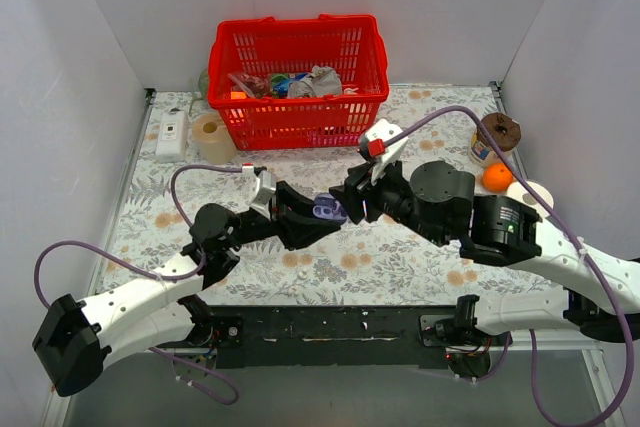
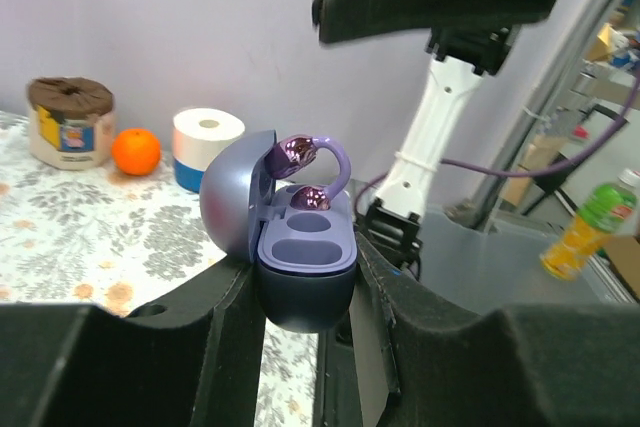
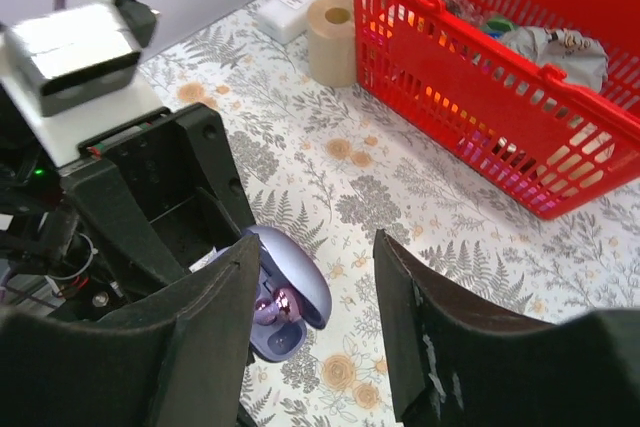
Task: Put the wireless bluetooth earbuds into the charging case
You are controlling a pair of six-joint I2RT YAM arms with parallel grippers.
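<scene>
The purple charging case (image 2: 308,287) has its lid raised, and my left gripper is shut on its lower body. One purple clip-shaped earbud (image 2: 340,159) with shiny ends stands at the case's far end, its curved band sticking up; whether it is fully seated I cannot tell. The nearer hollows in the case look empty. In the right wrist view, the case (image 3: 278,345) and the earbud's shiny end (image 3: 285,303) show beside the left finger. My right gripper is open, with no object between its fingertips, just above and beside the case.
A red basket (image 1: 300,129) of mixed items stands at the back. Near it are a tape roll (image 1: 213,137) and a white power strip (image 1: 172,135). An orange (image 1: 497,177), a jar (image 1: 484,152) and a white roll (image 1: 540,193) stand at the right. The front tabletop is mostly clear.
</scene>
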